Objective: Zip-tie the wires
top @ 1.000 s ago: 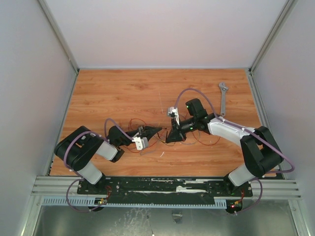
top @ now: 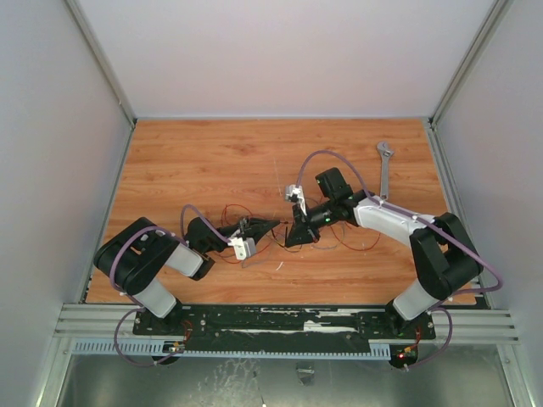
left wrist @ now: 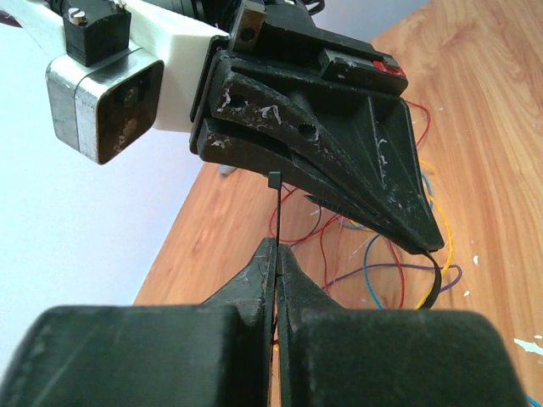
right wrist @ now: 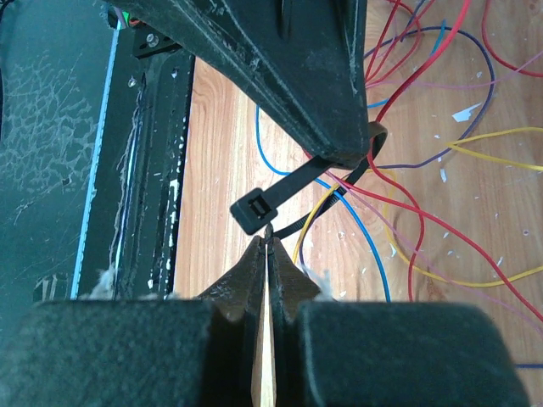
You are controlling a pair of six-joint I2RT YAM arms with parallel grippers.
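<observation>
Both grippers meet low over the coloured wires (right wrist: 441, 229) near the middle of the table. My left gripper is shut, with a thin dark strip upright along the seam of its fingertips. My right gripper is also shut, its tips gripping the thin tail end of a black zip tie (right wrist: 297, 178). The tie loops round some wires beneath the other gripper's fingers in the right wrist view.
A wrench (top: 383, 170) lies at the back right of the wooden table. The back of the table is mostly clear. A dark strip (top: 288, 339) runs along the front edge.
My right gripper has moved very slightly to the left in the top view. The left arm looks unchanged.
</observation>
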